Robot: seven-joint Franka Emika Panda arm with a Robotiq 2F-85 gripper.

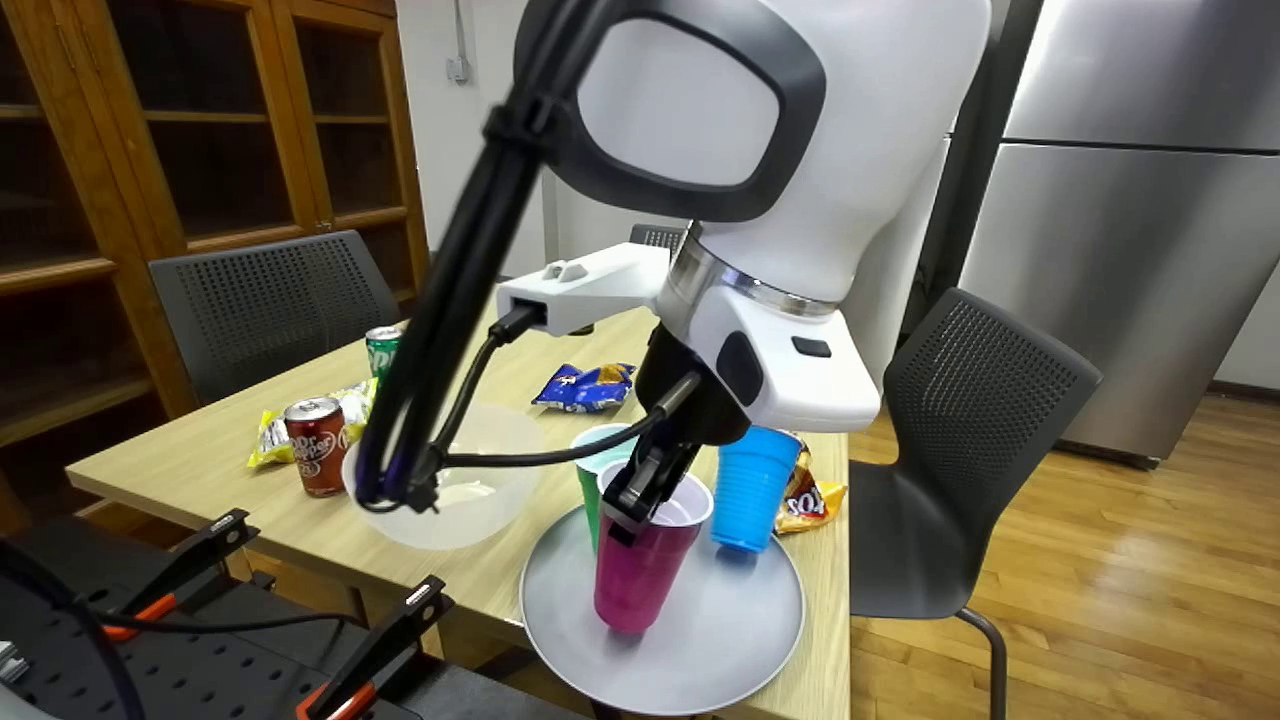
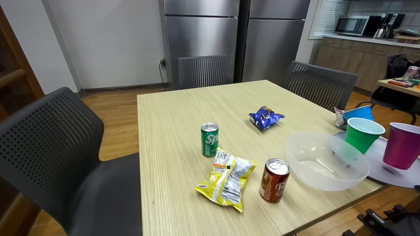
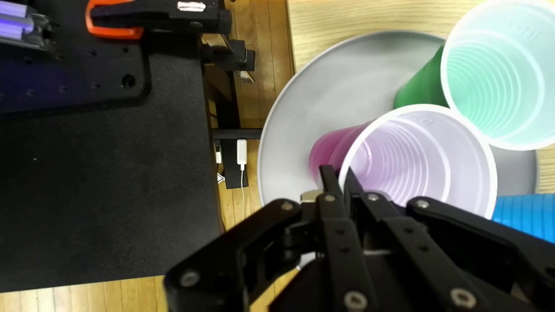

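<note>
A magenta cup [image 1: 642, 582] with a white inside hangs tilted just above the grey plate [image 1: 750, 642], its shadow on the plate visible in exterior view 2. My gripper is shut on the near wall of that cup, one finger inside the rim and one outside. Right behind it stands a green cup [image 3: 424, 86], also on the plate; in the wrist view the two rims overlap. A blue cup [image 1: 753, 492] leans at the plate's far right side. In exterior view 2 the magenta cup [image 2: 401, 147] is cut off at the right edge, and my gripper is out of that view.
A clear plastic bowl [image 2: 326, 165] sits left of the plate. Dr Pepper [image 2: 274, 181] and Sprite [image 2: 209, 139] cans, a yellow chip bag [image 2: 227, 179] and a blue bag [image 2: 265, 117] are spread on the table. An orange bag [image 1: 810, 498] lies behind the blue cup.
</note>
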